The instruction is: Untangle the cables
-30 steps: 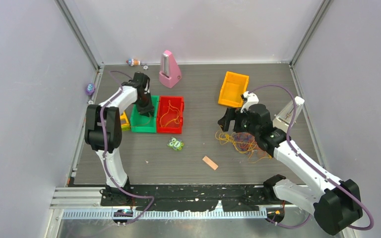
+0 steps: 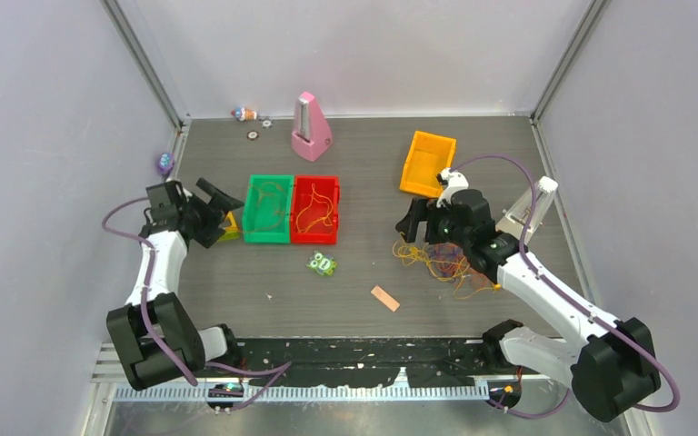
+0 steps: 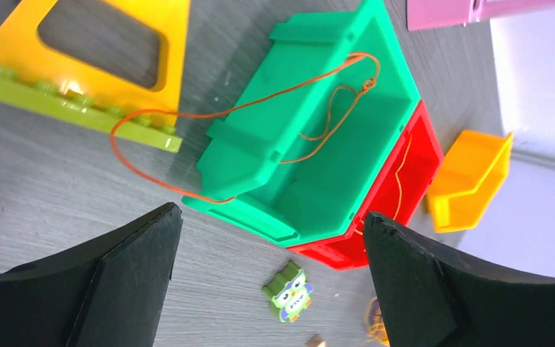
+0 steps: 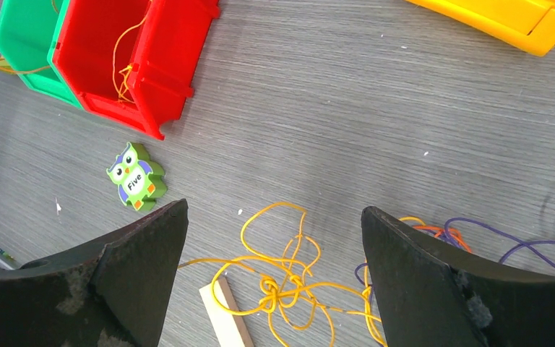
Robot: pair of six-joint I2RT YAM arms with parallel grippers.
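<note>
In the left wrist view an orange cable (image 3: 267, 97) lies in the green bin (image 3: 260, 163), one loop hanging out over its side. A yellow cable (image 2: 316, 216) rests in the red bin (image 2: 314, 239) joined alongside. My left gripper (image 2: 229, 218) is open and empty, just left of the green bin. On the right lies a heap of yellow, orange and purple cables, its yellow tangle (image 4: 289, 282) knotted. My right gripper (image 2: 413, 222) hangs open above the heap's left end, nothing between its fingers, and its arm hides part of the pile.
An orange-yellow bin (image 2: 429, 163) stands at the back right, a pink metronome (image 2: 311, 129) at the back. An owl block (image 2: 322, 263) and a wooden strip (image 2: 384, 298) lie in front. By the green bin's left is a yellow frame (image 3: 79, 69). The front middle is mostly clear.
My left gripper has come up out of the green bin, opened around empty space and swung left and forward beside it. The bins shifted slightly right. The right arm has barely moved.
</note>
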